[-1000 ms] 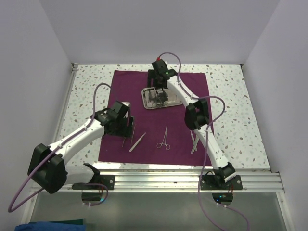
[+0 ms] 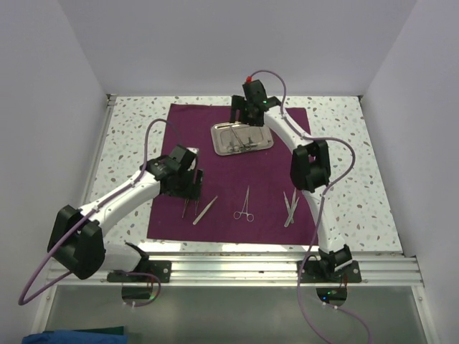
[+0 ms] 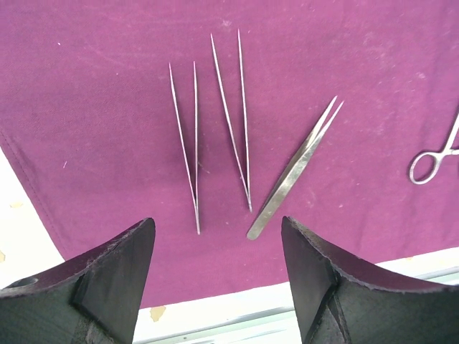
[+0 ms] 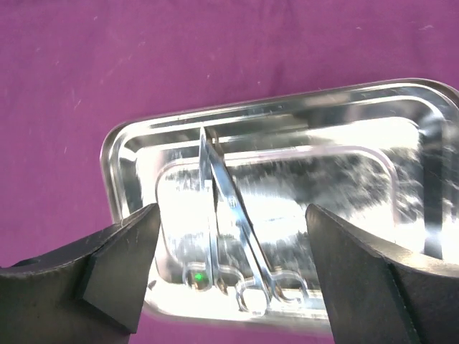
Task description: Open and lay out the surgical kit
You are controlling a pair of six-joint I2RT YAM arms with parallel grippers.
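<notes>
In the top view a metal tray (image 2: 264, 145) lies near the back of the purple cloth (image 2: 222, 186). Two scissor-like instruments lie side by side in its left part: one steel instrument (image 4: 209, 188) and another (image 4: 233, 203) slanting against it at the tips. Over them, my right gripper has its fingers apart with nothing between them. My left gripper is open above the left front of the cloth. Below it lie two thin tweezers, the left pair (image 3: 196, 165) and the middle pair (image 3: 246, 147), and wider tweezers (image 3: 287, 179).
Ring-handled forceps (image 2: 244, 213) lie at the cloth's front middle. Further right are crossed slim instruments (image 2: 290, 209). The cloth's centre, between tray and front row, is clear. A blue item (image 2: 75, 338) sits below the front rail at left.
My right gripper has moved to the right over the tray. The left arm shifted slightly to the right. The instruments on the cloth have not moved.
</notes>
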